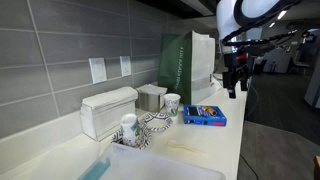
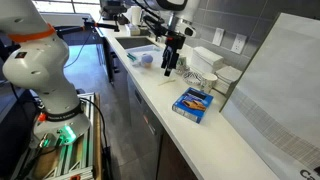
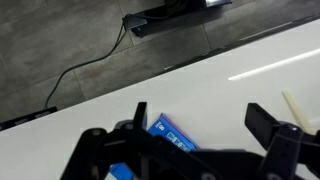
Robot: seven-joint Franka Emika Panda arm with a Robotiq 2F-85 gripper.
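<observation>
My gripper [image 1: 238, 90] hangs in the air over the right edge of the white counter, fingers pointing down. In the wrist view its fingers stand wide apart, with nothing between them. A blue box [image 1: 205, 115] with colourful items lies on the counter below and to the left of the gripper in exterior view 1. The same blue box [image 2: 192, 104] sits mid-counter in exterior view 2, and part of the box [image 3: 172, 132] shows between the fingers in the wrist view, well below them. A thin pale stick [image 3: 297, 112] lies on the counter at the wrist view's right.
A patterned mug [image 1: 130, 128], a white cup [image 1: 171, 104] and a white container [image 1: 108, 113] stand toward the wall. Behind the box rises a green and white bag [image 1: 188, 68]. A translucent bin [image 1: 150, 165] occupies the near side. The counter edge drops to the floor.
</observation>
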